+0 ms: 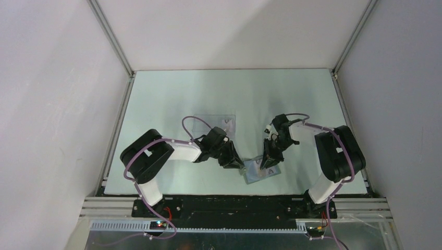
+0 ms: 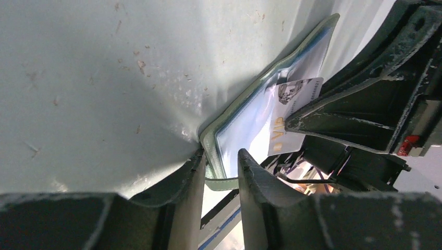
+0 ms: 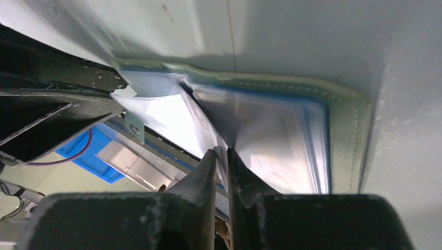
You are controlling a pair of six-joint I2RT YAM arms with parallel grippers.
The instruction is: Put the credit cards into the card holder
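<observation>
The card holder [image 1: 255,177], a flat clear pouch with a grey-green stitched rim, lies near the table's front edge between both grippers. A pale card [image 2: 298,94] with a picture and gold letters shows at it in the left wrist view. My left gripper is open at the holder's left end, its fingers apart over the rim. Over the holder stands my right gripper, its fingertips close together with a thin whitish edge between them. Whether that is a card or sleeve film, and whether it is gripped, I cannot tell.
A larger clear rectangular sheet [image 1: 206,122] with a small picture [image 1: 227,124] lies farther back, behind the left arm. Bare table [image 1: 281,88] extends at the back and right. The front edge is close below the holder.
</observation>
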